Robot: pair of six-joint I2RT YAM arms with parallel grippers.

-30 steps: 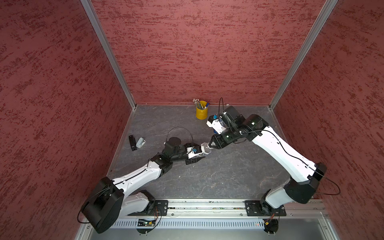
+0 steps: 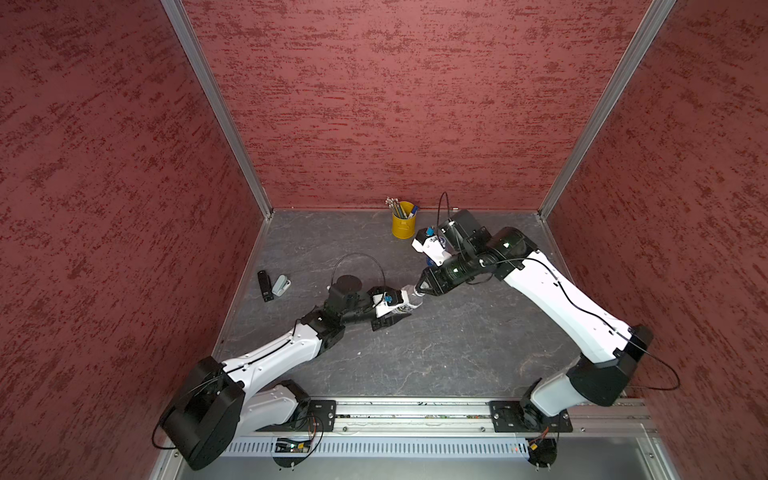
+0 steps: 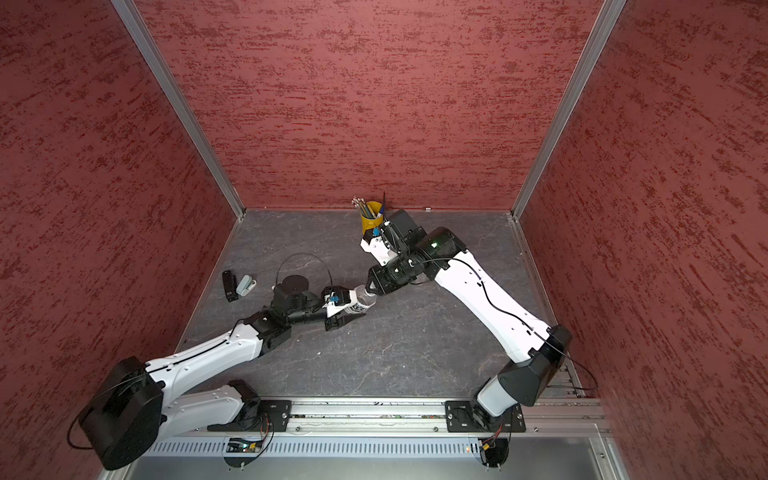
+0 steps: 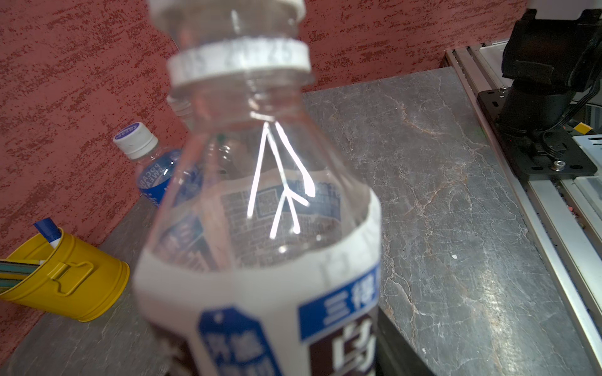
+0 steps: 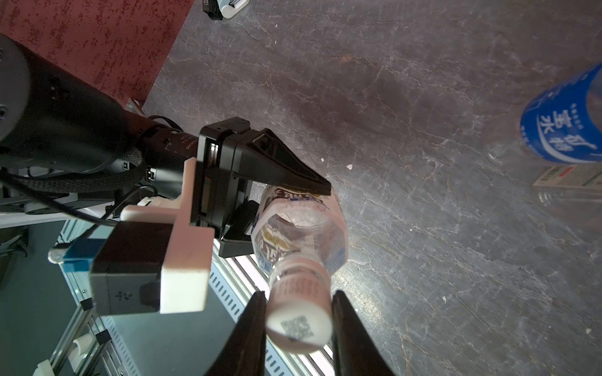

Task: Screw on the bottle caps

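Observation:
My left gripper (image 2: 397, 309) is shut around the labelled body of a clear bottle (image 4: 263, 275), holding it tilted above the table. The bottle's neck points toward my right gripper. There, the fingers (image 5: 250, 338) stand on either side of a white cap (image 5: 299, 319) at the mouth, shut on it. A blurred white edge shows above the neck's white ring (image 4: 241, 61) in the left wrist view, with clear neck between them. How far the thread is engaged cannot be made out.
A blue-labelled bottle with a white cap (image 4: 136, 140) stands behind, near the yellow pen bucket (image 2: 404, 224). Another clear bottle is partly visible behind the held one. A black object (image 2: 265, 285) and a pale one (image 2: 281, 285) lie at left. The front table is clear.
The right wrist and its cable loop have shifted very slightly. Both grippers keep nearly the same place around the bottle and its cap.

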